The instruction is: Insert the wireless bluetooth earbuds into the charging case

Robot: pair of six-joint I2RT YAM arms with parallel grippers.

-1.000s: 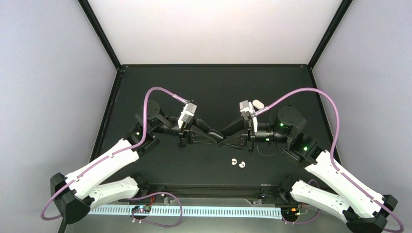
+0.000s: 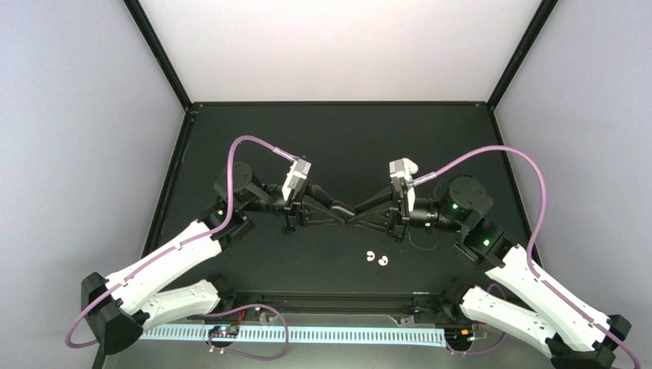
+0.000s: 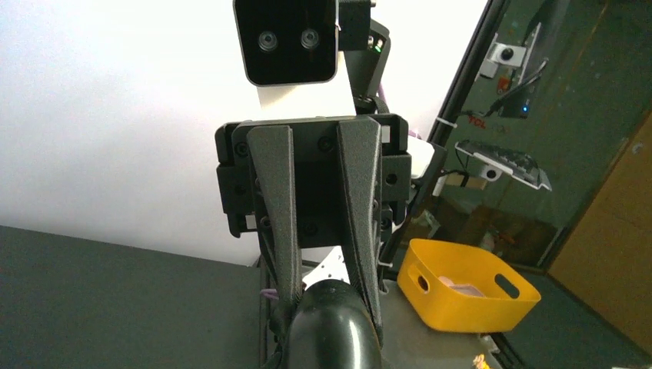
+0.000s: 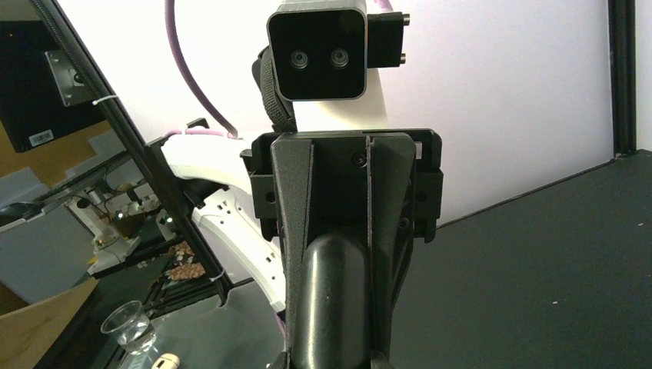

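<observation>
Two small white earbuds (image 2: 383,260) lie apart on the black table, in front of the grippers in the top view. Between the arms, a glossy black rounded object (image 2: 343,208) is held above the table; whether it is the charging case cannot be told. My left gripper is shut on it from one side, fingers flanking its smooth surface. From the opposite side my right gripper is also shut, with the same dark rounded object (image 4: 332,292) between its fingers. Its far details are hidden, and no opening shows in it.
A white rounded thing (image 2: 411,166) shows partly behind the right wrist; its identity is unclear. The table (image 2: 323,127) is bare at the back. A yellow basket (image 3: 469,288) and a clear cup (image 4: 129,326) stand outside the work area.
The right gripper and arm have shifted slightly right over the last second. My left arm and the black object stay nearly where they were. The earbuds have not moved.
</observation>
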